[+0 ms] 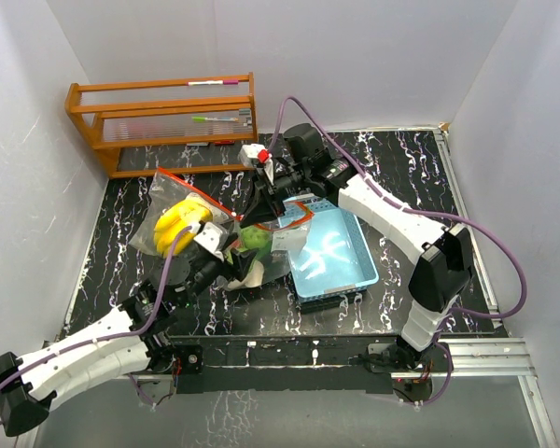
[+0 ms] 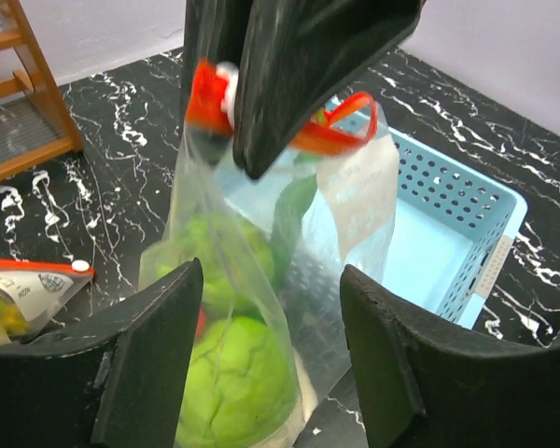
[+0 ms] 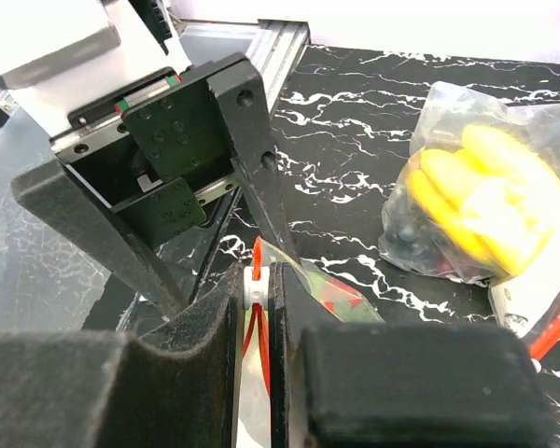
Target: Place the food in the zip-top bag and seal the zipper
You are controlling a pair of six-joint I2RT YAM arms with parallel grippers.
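A clear zip top bag (image 2: 355, 215) with an orange-red zipper hangs upright, holding green round food (image 2: 238, 383) and something red and pale. My right gripper is shut on one end of the bag's zipper, at the white slider (image 3: 256, 287). Further along, the zipper (image 2: 350, 126) bows apart in a loop, so the mouth gapes there. Below that grip, my left gripper stands part open, its fingers (image 2: 159, 327) on either side of the bag's plastic in its own view. Whether they touch the plastic, I cannot tell.
Another zip top bag with yellow bananas (image 1: 180, 224) lies on the left of the marbled table. An empty light blue basket (image 1: 331, 252) stands right of the food bag. Behind is a wooden rack (image 1: 163, 107). The table's far right is clear.
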